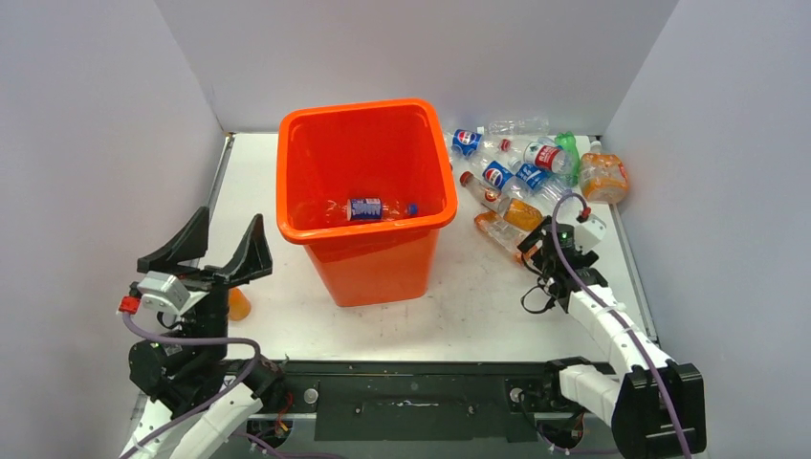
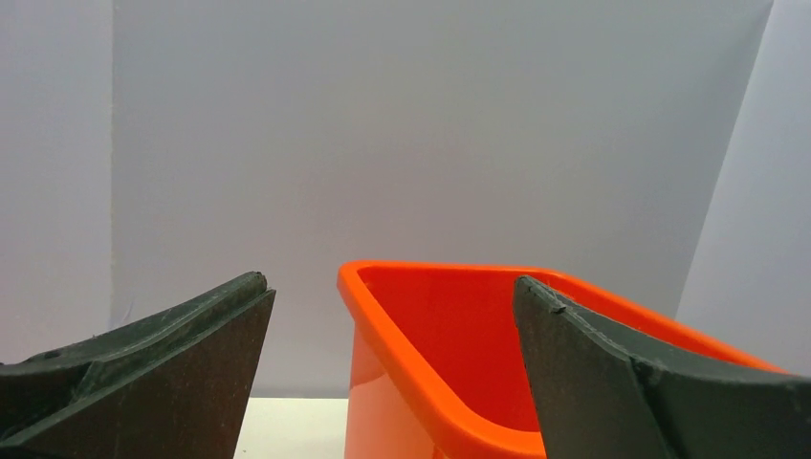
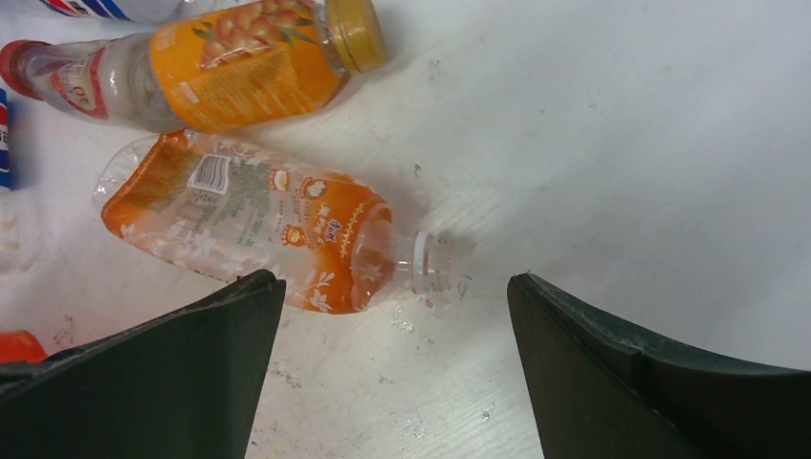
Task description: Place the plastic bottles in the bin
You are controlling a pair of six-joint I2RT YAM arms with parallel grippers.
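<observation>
Inside the orange bin [image 1: 354,277] lies a clear bottle with a blue label [image 1: 364,209]. Left of the bin, my left gripper [image 1: 218,226] stands open and empty; its wrist view shows the bin's rim [image 2: 402,368] beyond the right finger. My right gripper [image 1: 558,253] is open over the right side of the table. Below its fingers, a crumpled orange-labelled bottle [image 3: 249,220] lies on its side, its neck pointing between the fingertips, not gripped. An orange-labelled bottle with a yellow cap [image 3: 251,67] lies behind it.
Several more bottles, among them a Pepsi bottle [image 1: 497,174], a green bottle [image 1: 567,145] and a large orange-labelled bottle [image 1: 603,178], crowd the back right. An orange object [image 1: 238,304] sits partly behind the left arm.
</observation>
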